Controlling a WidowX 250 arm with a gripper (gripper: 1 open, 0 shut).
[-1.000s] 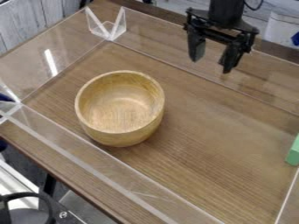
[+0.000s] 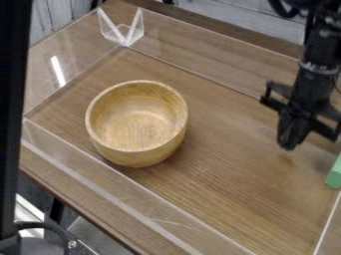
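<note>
My black gripper (image 2: 290, 129) is at the right of the camera view, low over the wooden tabletop (image 2: 200, 199). It looks shut, with nothing visible between its fingers, though it is slightly blurred. A wooden bowl (image 2: 136, 124) stands left of centre, well apart from the gripper. A green object (image 2: 334, 171) lies at the right edge, just below and right of the gripper.
A small clear plastic piece (image 2: 122, 28) sits at the back left. The middle and front of the table are clear. Dark cables (image 2: 34, 239) lie off the table's left edge at the lower left.
My gripper has moved from the back of the table toward the front and right, down near the green object. The bowl has not moved.
</note>
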